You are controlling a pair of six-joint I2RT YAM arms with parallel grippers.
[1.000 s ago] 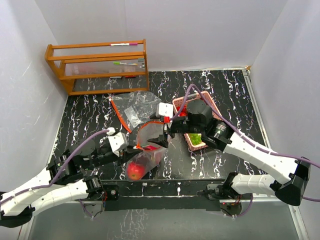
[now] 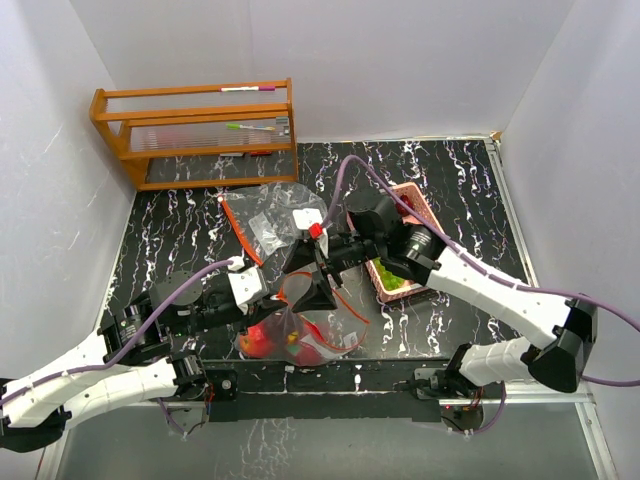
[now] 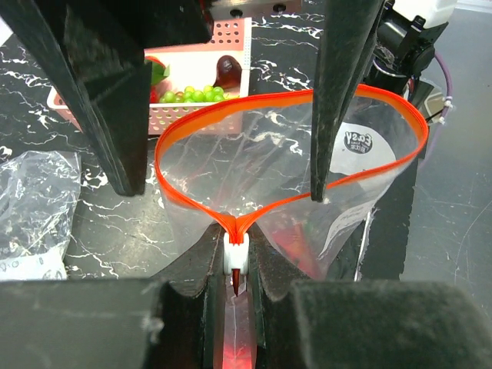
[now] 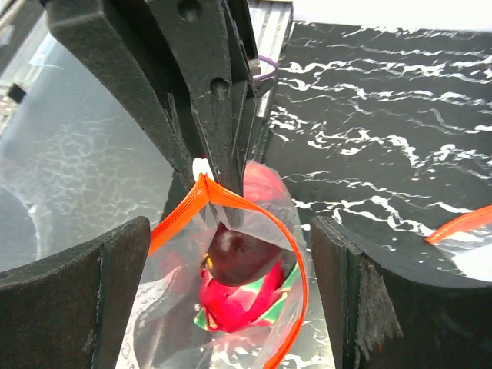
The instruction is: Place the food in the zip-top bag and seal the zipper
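My left gripper is shut on the white zipper slider (image 3: 236,254) of the clear, orange-rimmed bag (image 2: 343,330). The bag's mouth is wide open. Inside, the right wrist view shows a dark fruit (image 4: 244,257), a red dragon fruit (image 4: 231,304) and another red item. My right gripper (image 2: 308,280) is open above the bag mouth, to the right of the left gripper, with nothing seen between its fingers. In the left wrist view its fingers span the opening.
A pink basket (image 3: 192,115) with grapes and other produce stands to the right, partly under the right arm. A second clear bag (image 2: 270,215) lies behind. A wooden rack (image 2: 195,183) stands at the back left.
My right gripper has moved left toward the left gripper and changed its angle over the bag mouth. The bag has shifted and spread rightward from a second ago. The left gripper is nearly still.
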